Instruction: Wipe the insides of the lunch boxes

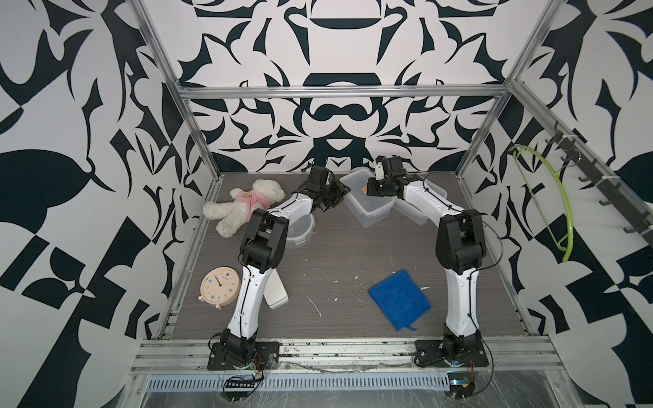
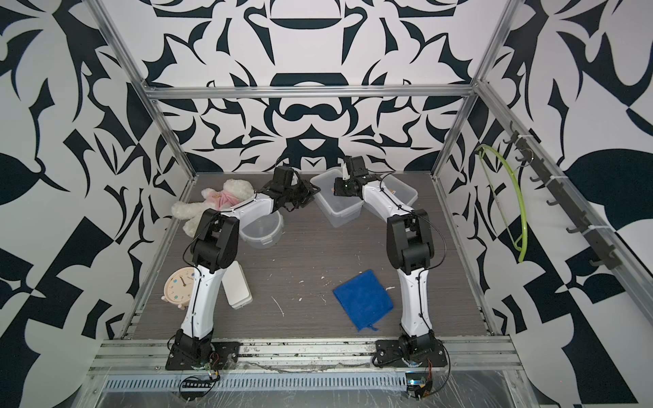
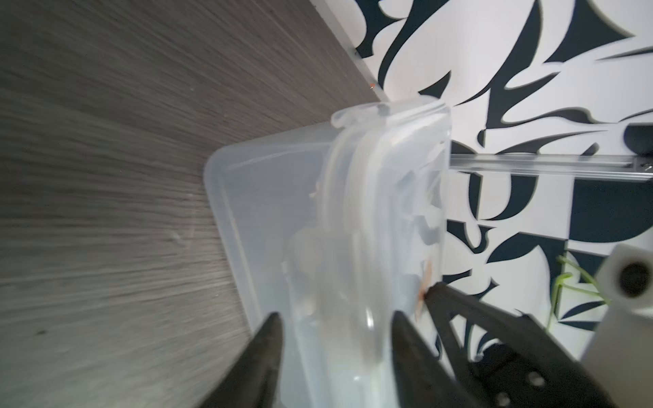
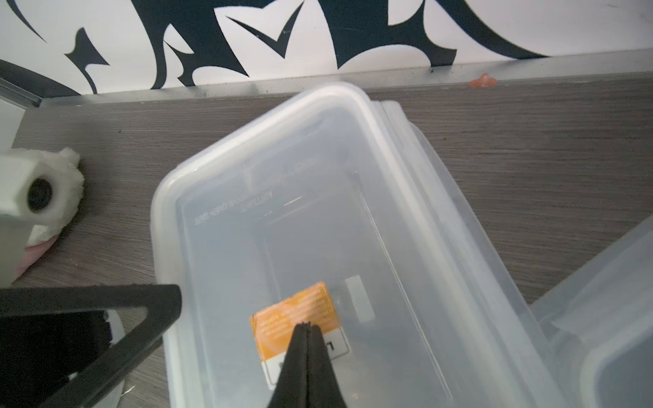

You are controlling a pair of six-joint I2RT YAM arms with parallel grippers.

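The clear rectangular lunch box (image 4: pixel 292 204) stands at the back middle, an orange label (image 4: pixel 296 319) on its floor. My left gripper is at its left side; the fingers (image 3: pixel 262 360) stand apart with the box's rim (image 3: pixel 360 299) showing between them. Contact with the rim cannot be told. Over the box interior my right gripper is shut, nothing showing between its fingertips. Right of this box is a second clear box (image 1: pixel 416 214), partly hidden by the right arm. A rounder clear container (image 1: pixel 300 231) sits under the left forearm. The blue cloth (image 1: pixel 400 299) lies at the front right.
A white teddy bear (image 1: pixel 239 207) lies at the back left. At the front left are a toy clock (image 1: pixel 220 286) and a white case (image 1: pixel 275 291). Small scraps dot the open table in the middle. A green hanger (image 1: pixel 566 204) hangs on the right.
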